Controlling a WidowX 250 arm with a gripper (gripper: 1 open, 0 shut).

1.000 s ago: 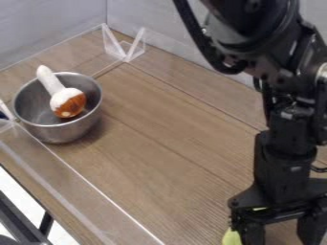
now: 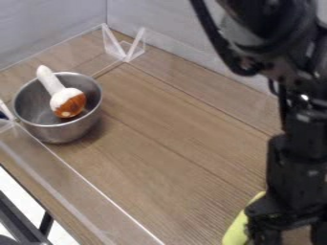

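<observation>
My black gripper (image 2: pixel 284 222) is low at the right bottom of the camera view, over a yellow object (image 2: pixel 238 228) that shows beside its left finger and is partly hidden by it. The fingertips are cut off or overlapped, so how they stand around the object is unclear. A steel bowl (image 2: pixel 36 115) at the left holds a white-handled item with an orange and white head (image 2: pixel 69 101).
The wooden table (image 2: pixel 153 144) is clear through the middle. A clear plastic piece (image 2: pixel 124 46) stands at the back by the white walls. The table's front left edge shows at the lower left.
The arm has shifted right since about a second ago, and more of the yellow object now shows beside the gripper.
</observation>
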